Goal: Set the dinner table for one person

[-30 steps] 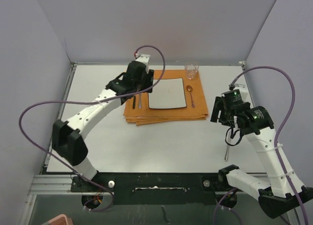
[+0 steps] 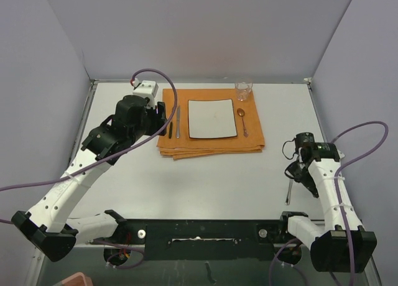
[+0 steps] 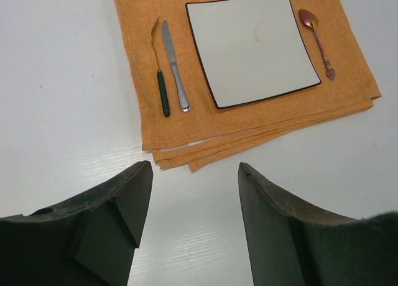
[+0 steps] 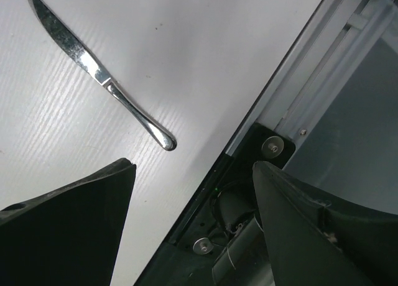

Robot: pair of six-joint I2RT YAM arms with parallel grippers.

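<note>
An orange placemat holds a white square plate, with a green-handled fork and a knife left of it and a spoon to its right. A clear glass stands at the upper right corner. My left gripper hangs over the table by the mat's left side, fingers apart with nothing between them. My right gripper is open near the right front edge, beside a loose silver knife lying on the white table.
The front and left of the table are otherwise clear. Walls stand close on both sides and behind. A metal frame edge borders the table beside the right gripper.
My left arm has pulled back leftward, away from above the plate. My right arm has shifted and lowered toward the front right, over the loose knife's area.
</note>
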